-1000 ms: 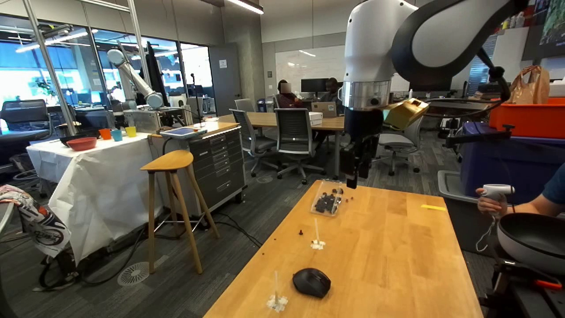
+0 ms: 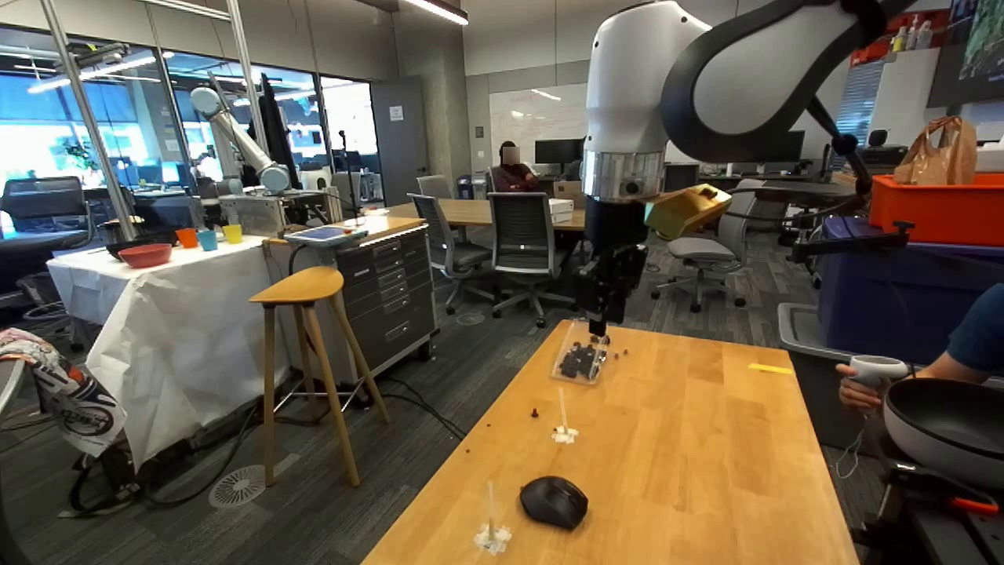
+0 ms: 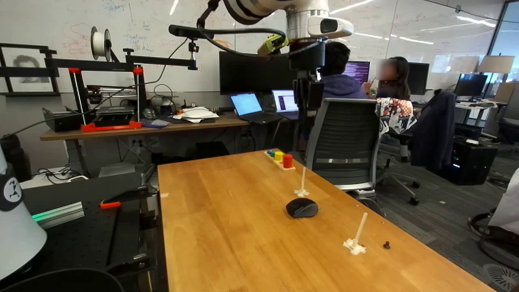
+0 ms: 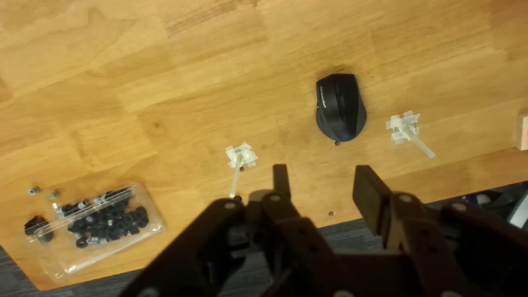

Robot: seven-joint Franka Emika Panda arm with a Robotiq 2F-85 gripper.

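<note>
My gripper is held high above the table, its fingers apart with bare wood and floor showing between them. In exterior view 1 the gripper [image 2: 599,325] overlaps the far end of a clear plastic box [image 2: 591,377] of small black and grey parts. The wrist view has that box [image 4: 154,227] at lower left, off to one side of the fingers. A black mouse [image 4: 341,106] lies beyond the fingertips. It sits between two thin pale pegs, a nearer peg [image 4: 236,175] and a right-hand peg [image 4: 419,144], each taped to the wood.
Several loose small parts lie by the box, and a dark bolt [image 3: 387,245] rests near one peg. A wooden base with coloured pieces [image 3: 287,161] stands at the table's far edge in exterior view 2. Much of the table [image 2: 696,442] is clear.
In exterior view 1 my arm and gripper have shifted left, so the gripper now overlaps the clear box's far end. The box, mouse and pegs stay where they were.
</note>
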